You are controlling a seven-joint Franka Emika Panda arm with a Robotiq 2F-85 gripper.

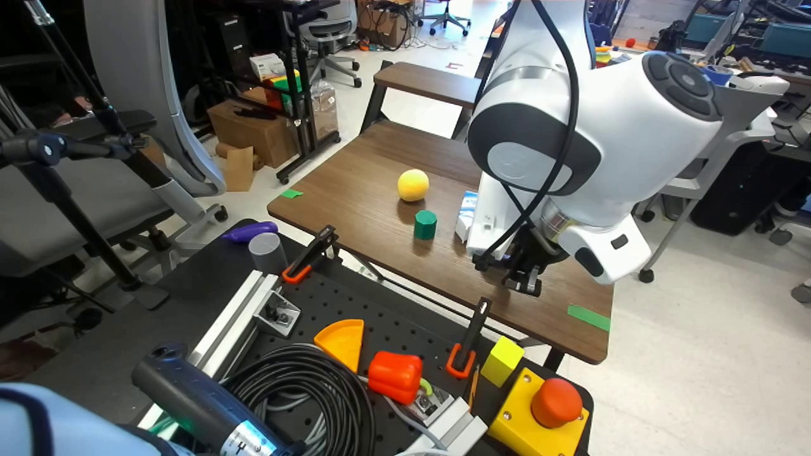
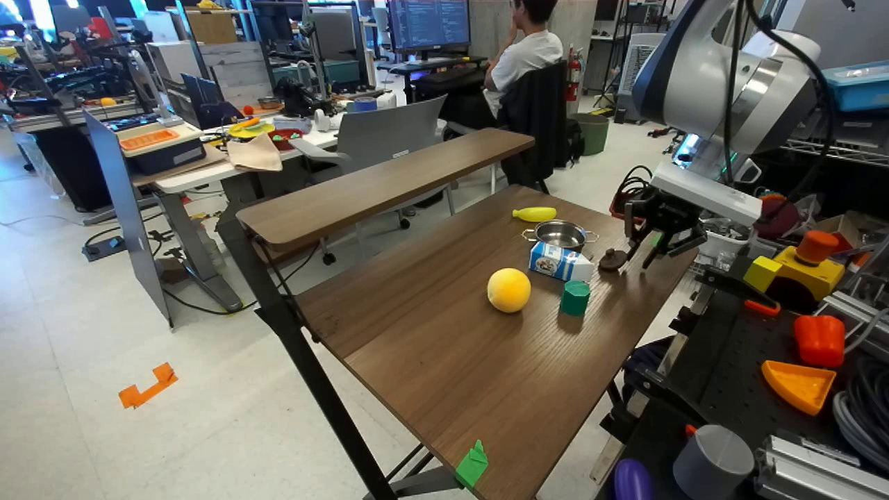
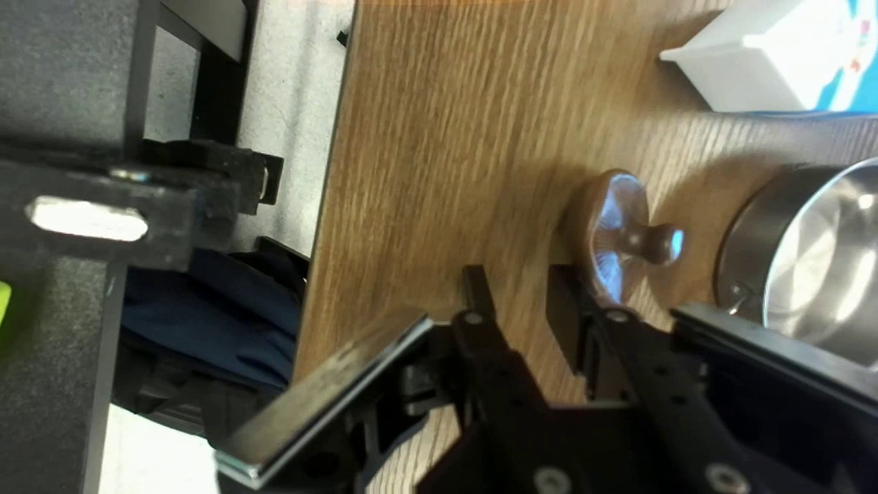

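My gripper is open above the table near its edge, with bare wood showing between the fingers. In the wrist view, a brown lid with a round knob lies just beyond the right fingertip, outside the gap; whether they touch I cannot tell. From the second exterior view, the gripper hangs beside the lid, low over the tabletop. A silver two-handled pot stands behind the lid, empty as far as its inside shows. In the first exterior view the arm hides the lid and pot.
A blue-white carton, green block, yellow ball and yellow banana-shaped object share the tabletop. The table's near left part is clear. A black cart with clamps and cables stands alongside.
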